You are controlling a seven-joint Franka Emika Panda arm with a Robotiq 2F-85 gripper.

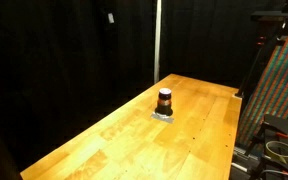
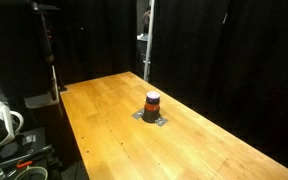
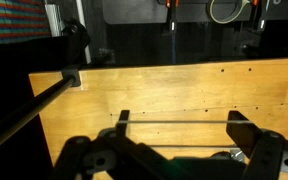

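A dark, roughly cylindrical object with a reddish-orange band and a pale top stands upright on the wooden table. In the second exterior view the same dark object has grey patches, perhaps tape, at its base. My gripper is open in the wrist view, its black fingers wide apart over the table. Two thin pale lines cross the space between them; what they are I cannot tell. Nothing is held. Neither exterior view clearly shows the gripper.
Black curtains border the table. Most of the tabletop is clear. A dark bar crosses the left of the wrist view, and a roll of tape lies beyond the table edge. A small shiny thing at the bottom is partly hidden.
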